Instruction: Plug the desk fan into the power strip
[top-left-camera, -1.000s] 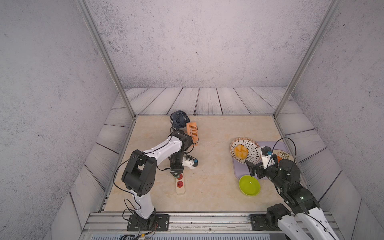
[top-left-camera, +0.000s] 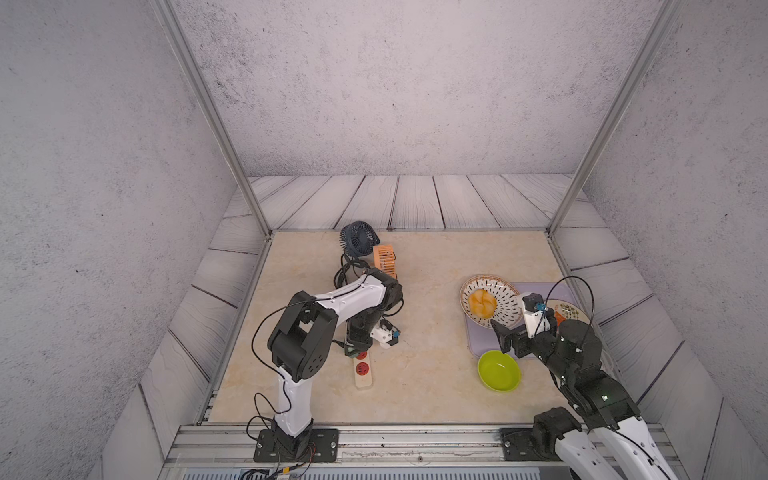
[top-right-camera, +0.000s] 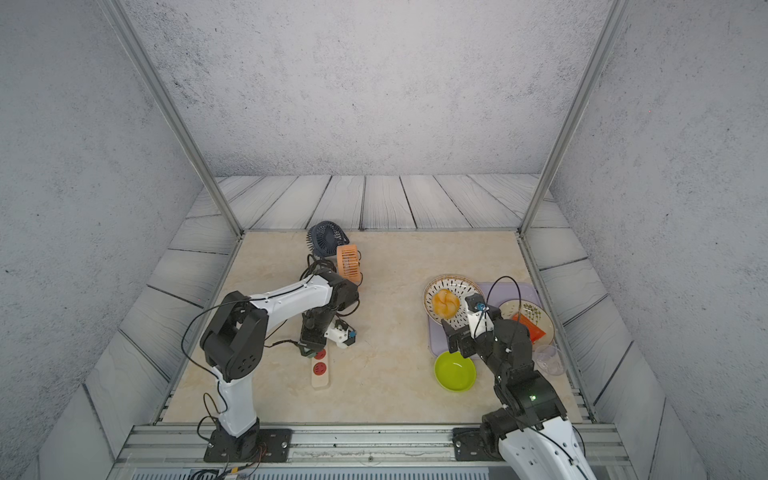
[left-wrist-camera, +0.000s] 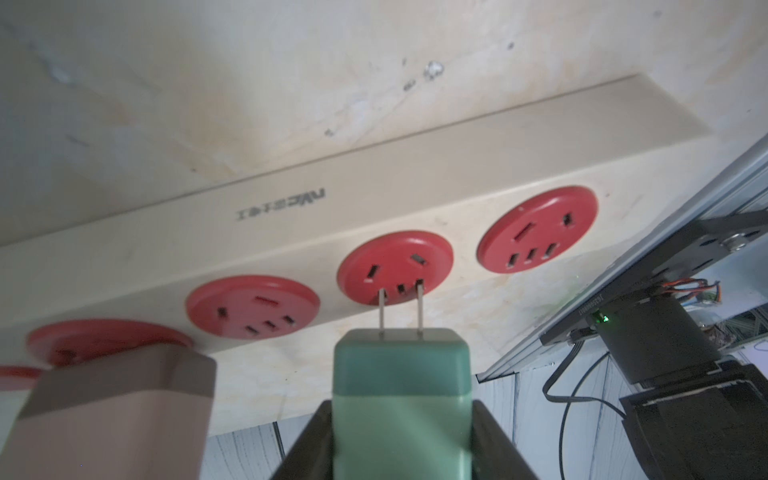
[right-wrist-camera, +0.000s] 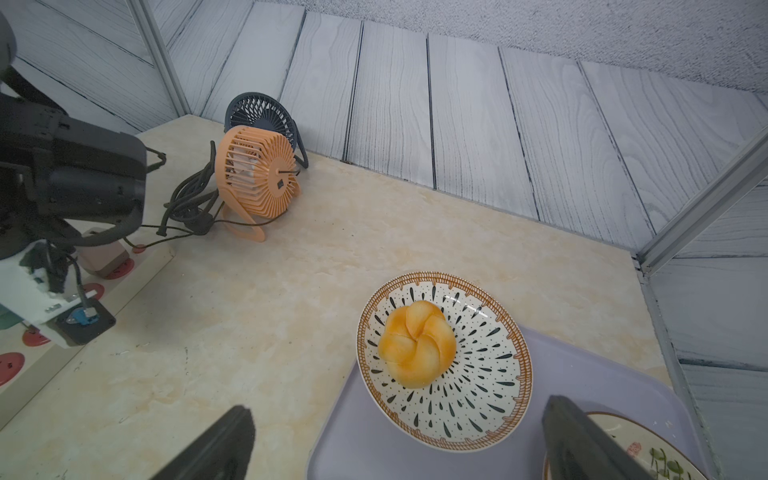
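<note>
My left gripper is shut on a green plug (left-wrist-camera: 402, 364), its two metal prongs pointing at a red socket (left-wrist-camera: 396, 260) of the white power strip (left-wrist-camera: 560, 128). The prong tips lie over that socket's lower slots in the left wrist view; whether they have entered cannot be told. Two desk fans stand at the back left: an orange fan (right-wrist-camera: 254, 172) and a dark blue fan (right-wrist-camera: 260, 116). The left arm partly covers the strip in the top left view. My right gripper hangs open and empty by the tray.
Another plug, pinkish-beige (left-wrist-camera: 116, 416), sits on the strip. Coiled black cable (right-wrist-camera: 192, 200) lies by the fans. At right are a lilac tray (right-wrist-camera: 336, 448), a patterned bowl (right-wrist-camera: 488, 376) with a bread roll (right-wrist-camera: 417, 344), and a green bowl (top-left-camera: 499, 371). The table's middle is clear.
The left arm's elbow has swung right, and its gripper has shifted slightly while still at the strip. The strip's near end sits a touch further right. The right arm has stayed still.
</note>
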